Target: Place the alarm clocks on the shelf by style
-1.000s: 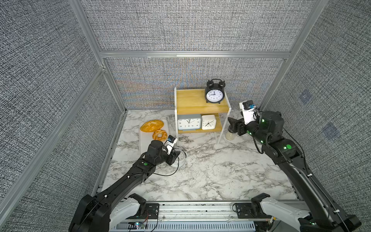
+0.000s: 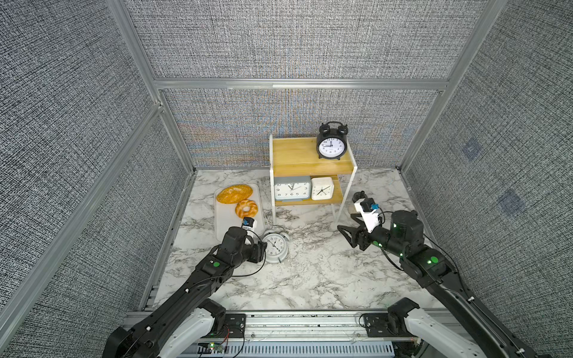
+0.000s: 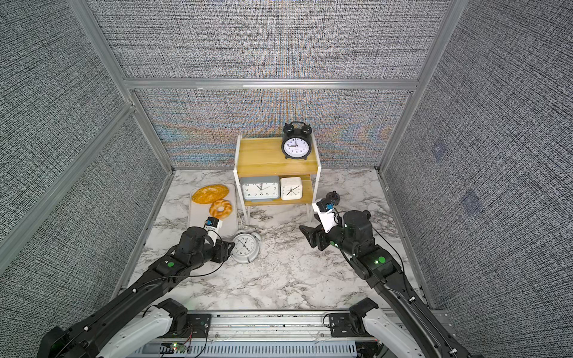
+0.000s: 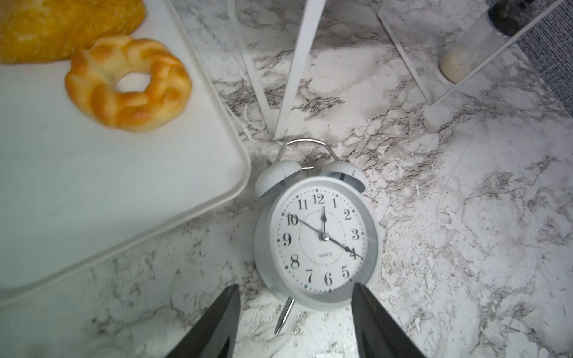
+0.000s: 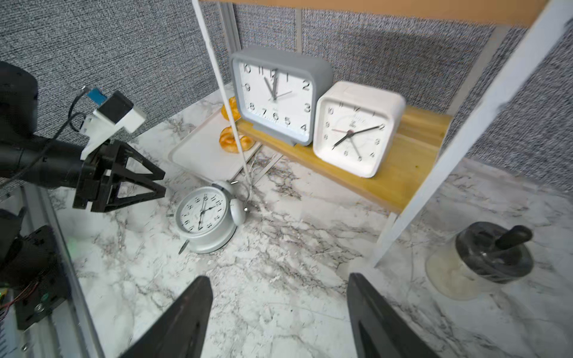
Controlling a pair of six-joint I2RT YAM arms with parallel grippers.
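A round white twin-bell clock [image 4: 325, 238] lies on its back on the table, face up, in front of the shelf's left leg. My left gripper is open just short of its lower edge, with nothing held. On the shelf's top board [image 2: 292, 156], a black twin-bell clock [image 2: 331, 143] stands at the right end. Below it, on the lower board [image 5: 411, 179], a grey rectangular clock [image 5: 280, 92] stands left of a white square clock [image 5: 358, 128]. My right gripper hangs open and empty over the table, right of the shelf front.
Left of the shelf lies a white tray [image 4: 149, 191] with a bread loaf [image 2: 234, 194] and a braided ring bread [image 4: 128, 83]. A glass jar [image 5: 477, 262] stands right of the shelf. The top board's left part and the table's middle are clear.
My left gripper has drawn back toward the front left, away from above the white twin-bell clock. The right arm has come down and forward from beside the shelf's right end.
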